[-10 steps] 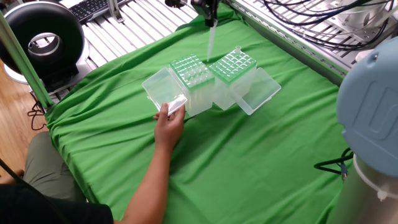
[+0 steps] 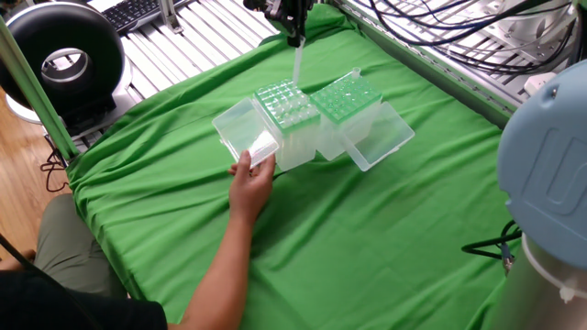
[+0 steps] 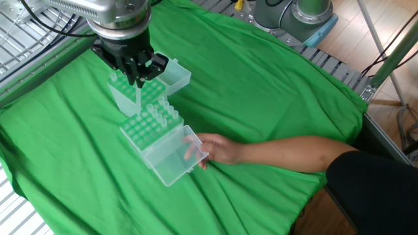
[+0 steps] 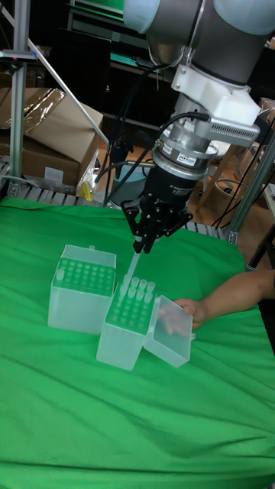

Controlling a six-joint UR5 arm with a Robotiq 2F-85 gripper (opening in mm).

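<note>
My gripper (image 4: 140, 244) is shut on the upper end of a clear pipette tip (image 4: 134, 265), which hangs down nearly upright. Below it stands a tip box (image 4: 121, 349) with a green perforated rack, its lid (image 4: 170, 329) swung open. Several tips (image 4: 140, 293) stand in that rack towards one end. In exterior view 2 the held tip (image 3: 138, 96) reaches down to the rack's edge beside the second box; whether its lower end is in a hole cannot be told. The second box (image 4: 79, 303) also has a green rack, mostly empty, with one tip (image 4: 59, 276) at a corner.
A person's hand (image 2: 249, 180) holds the open lid of the first box. The two boxes stand close together, the second with its lid (image 2: 380, 139) open too. Green cloth (image 2: 367, 247) covers the table, wrinkled and clear around them.
In exterior view 1 my gripper has moved left with the tip. Both boxes and the hand have shifted slightly.
</note>
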